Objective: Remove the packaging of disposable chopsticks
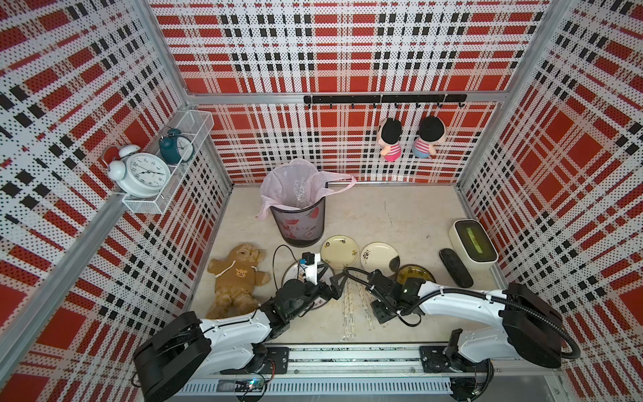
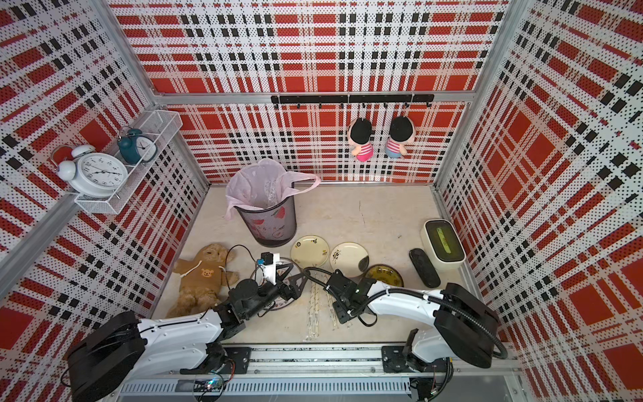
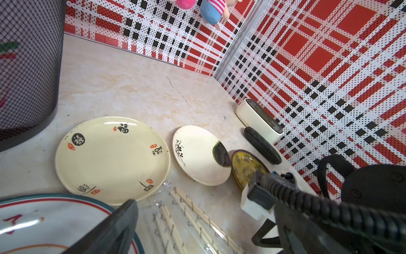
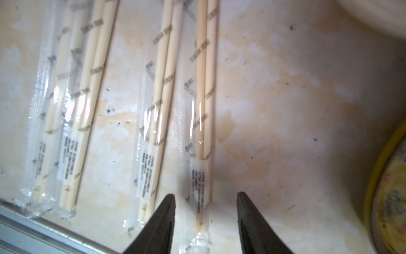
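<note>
Wrapped disposable chopsticks [image 1: 348,315] lie side by side on the table in clear printed sleeves. My right gripper points down with its fingers open, straddling the lower end of the rightmost pack [image 4: 200,127]; nothing is gripped. My left gripper [image 1: 335,284] hangs over the left plate's side, open and empty. In the left wrist view, more of the packs [image 3: 190,211] show beyond its fingers.
Behind stand two cream plates [image 1: 340,248] and a pink-lined bin [image 1: 299,224]. A yellow dish [image 4: 395,199] is close right of the right gripper. A teddy [image 1: 237,278] lies left; a container [image 1: 474,234] sits right.
</note>
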